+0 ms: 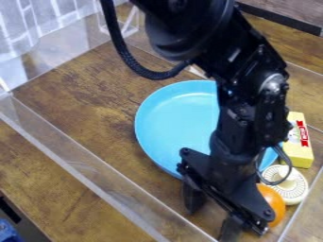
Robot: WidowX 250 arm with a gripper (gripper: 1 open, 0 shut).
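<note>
My black gripper [214, 210] is low over the wooden surface at the front right of the blue plate [164, 123]. An orange round object [269, 203] sits at its right fingers, partly hidden by them. I cannot tell whether the fingers hold it. A white round lidded item [290, 189] lies just right of the gripper, partly hidden.
A yellow box [297, 146] stands right of the plate. Clear plastic walls run along the left and front. Bare wood [82, 85] fills the left side.
</note>
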